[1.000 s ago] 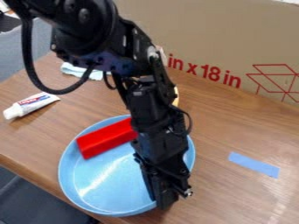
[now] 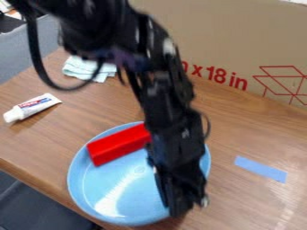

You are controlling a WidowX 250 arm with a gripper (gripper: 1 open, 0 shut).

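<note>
My black gripper (image 2: 180,196) is lowered at the right front rim of a light blue plate (image 2: 114,193), its fingers pointing down. It looks shut, with the plate's rim held between its fingers, though their tips are dark and hard to make out. A red block (image 2: 118,142) lies on the back left part of the plate, partly hidden behind my arm.
A toothpaste tube (image 2: 32,108) lies at the left of the wooden table, with a folded cloth (image 2: 82,70) behind it. Blue tape (image 2: 260,169) is stuck on the right. A cardboard box (image 2: 240,45) stands along the back. The table's edge is at lower left.
The plate, with the red block on it, has shifted slightly right over the last moments. My gripper has moved a little to the right and down along with it.
</note>
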